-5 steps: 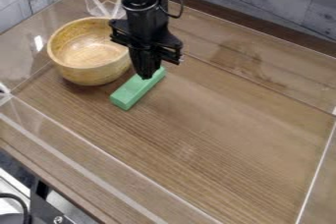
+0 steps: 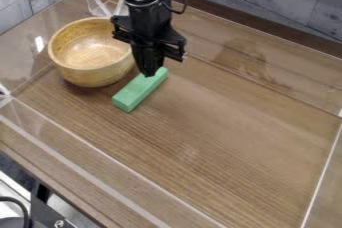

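My gripper (image 2: 144, 64) points down over the table, shut, with nothing visible between its fingers. Just below it a flat green block (image 2: 139, 91) lies tilted diagonally on the wood. To the left sits a tan wooden bowl (image 2: 75, 70), empty as far as it shows, its right side partly behind the arm.
The wooden table (image 2: 227, 142) is bare to the right and in front. Grey panels (image 2: 34, 2) stand at the upper left, and dark cables lie at the lower left corner.
The gripper has shifted very slightly; the block and bowl stay where they were.
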